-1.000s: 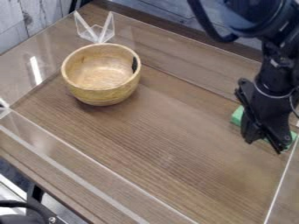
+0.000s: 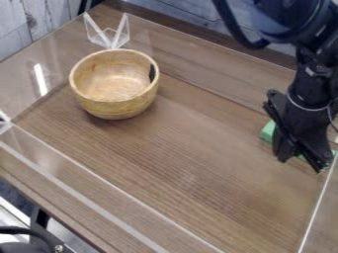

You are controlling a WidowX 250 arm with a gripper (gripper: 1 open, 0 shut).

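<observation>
My black gripper (image 2: 286, 152) is low at the right side of the wooden table, pointing down, with its fingertips close together; nothing shows between them. Behind it, partly hidden, lies a green object (image 2: 270, 130) near the right edge. A light wooden bowl (image 2: 115, 99) stands at the upper left, far from the gripper.
The middle and front of the table (image 2: 158, 178) are bare. Clear plastic strips are fixed along the left and right edges, with a bent clear piece (image 2: 106, 35) behind the bowl. Dark cables show at the lower left corner.
</observation>
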